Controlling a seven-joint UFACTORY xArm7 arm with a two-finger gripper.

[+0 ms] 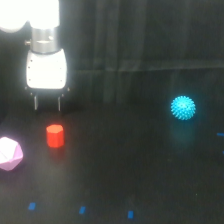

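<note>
My gripper [47,103] hangs at the upper left, open, its two dark fingers apart with nothing between them. Below and slightly to its right, a small red block [55,136] stands on the dark surface, clear of the fingers. A pink many-sided object [9,154] lies at the left edge of the view, close to the red block but apart from it. Far over on the right is a bright blue spiky ball [183,108].
Small blue marks [82,210] run across the front of the dark surface, with another mark [220,134] at the right edge. Dark curtain-like folds [120,50] fill the back. The middle of the surface is clear.
</note>
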